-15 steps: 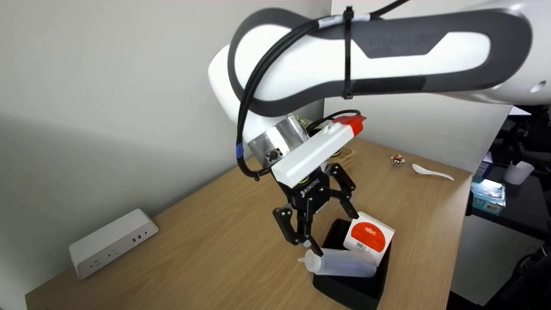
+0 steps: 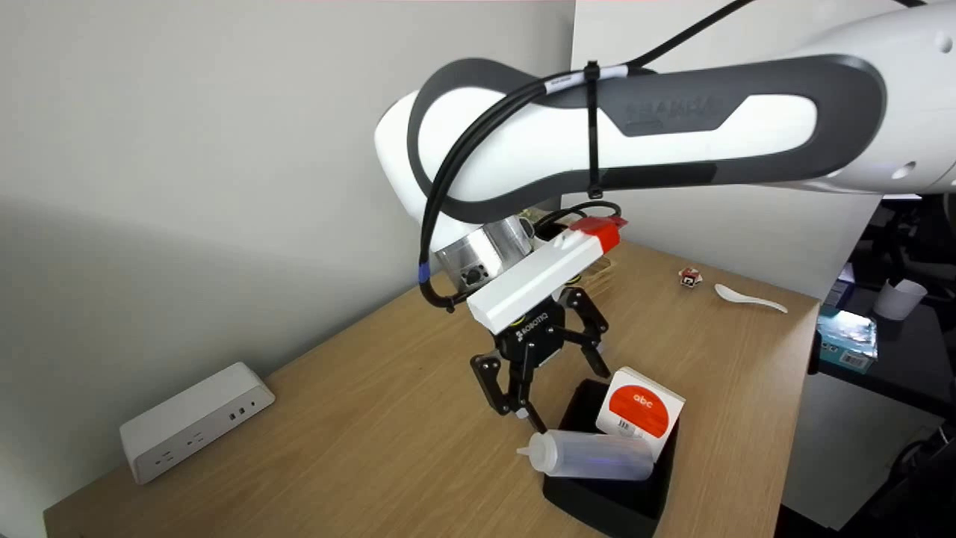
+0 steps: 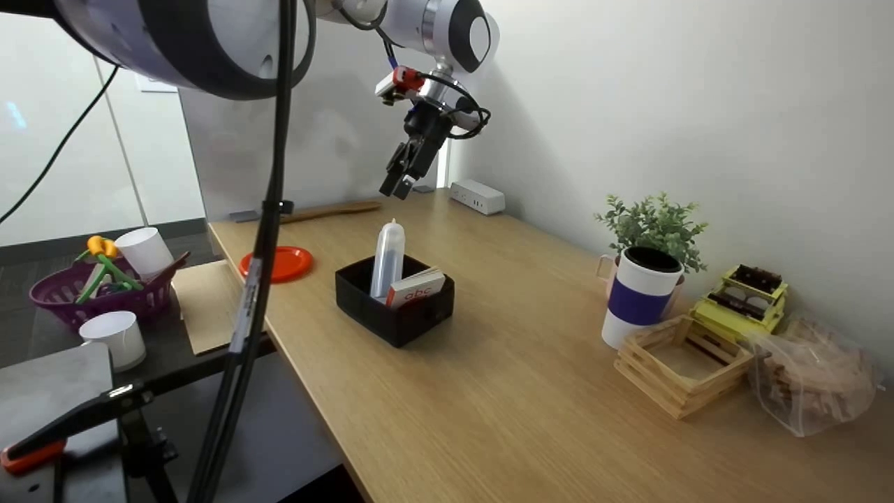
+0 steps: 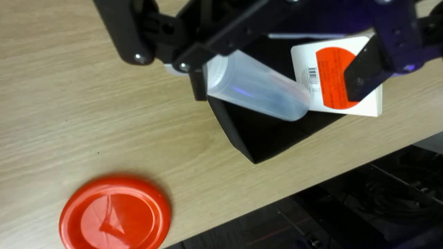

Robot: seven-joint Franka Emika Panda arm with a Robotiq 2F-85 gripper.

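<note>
A black box [image 3: 366,313] stands on the wooden table, holding a clear squeeze bottle [image 3: 387,261] and a white packet with a red round label [image 3: 416,288]. In exterior view 1 the bottle [image 2: 598,456] lies slanted across the box, its nozzle past the rim, and the packet [image 2: 641,408] leans beside it. My gripper [image 2: 573,403] is open above and behind the box, with nothing held. In the wrist view its spread fingers [image 4: 367,72] overlap the packet and the bottle's cap end; exterior view 2 shows the gripper [image 3: 395,186] well above the table.
Beyond the box lies a red plate [image 3: 290,263], near the table's edge. A white power strip [image 2: 197,420] sits along the wall. A tumbler [image 3: 639,297], wooden crate [image 3: 670,369] and plant [image 3: 651,226] stand by the wall. A white spoon [image 2: 749,299] rests far off. Mid-table is clear.
The arm has drawn back slightly, and the gripper is a little lower and farther from the box. Bottle, packet and box have stayed in place.
</note>
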